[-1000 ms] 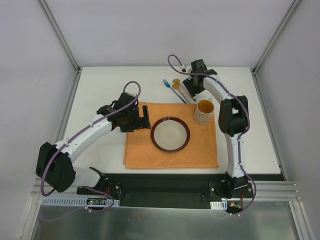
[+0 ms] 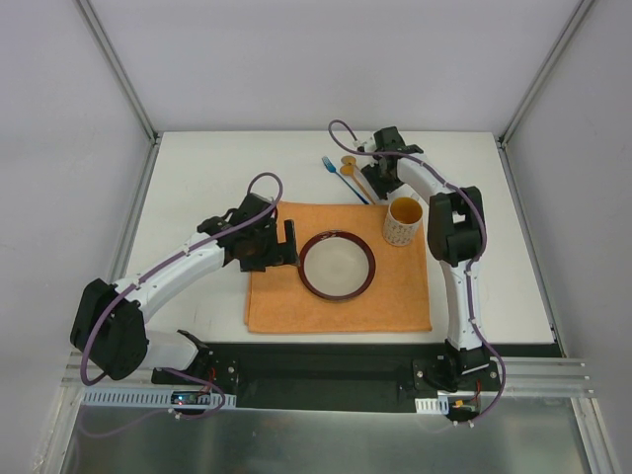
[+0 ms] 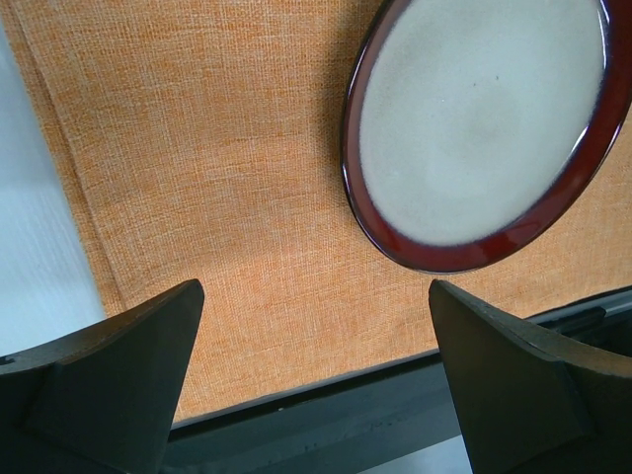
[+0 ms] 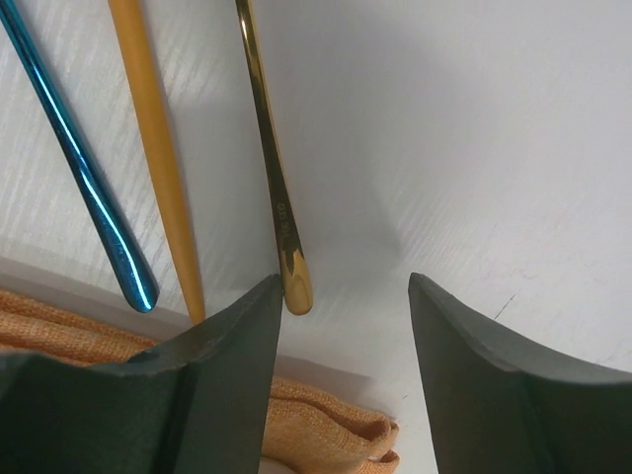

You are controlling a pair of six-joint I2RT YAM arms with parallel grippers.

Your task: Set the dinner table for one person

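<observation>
A white plate with a dark red rim (image 2: 337,265) lies on the orange placemat (image 2: 286,313). The patterned mug (image 2: 400,224) stands at the mat's upper right. Beyond the mat lie a blue fork (image 2: 343,178) and a wooden spoon (image 2: 356,177). In the right wrist view a gold utensil handle (image 4: 272,158) ends by the left finger of my right gripper, its fingers parted and not closed on it; the utensil's head is out of that view. My left gripper hovers open over the mat's left part, beside the plate, holding nothing.
The mug stands close to the right arm's fingers. Bare white table (image 2: 212,173) is free at the left and along the right side. A dark edge (image 2: 346,355) runs along the front of the table.
My right gripper has come down slightly at the utensils. The left gripper has shifted a little toward the front over the mat. Plate, mug and placemat have not moved.
</observation>
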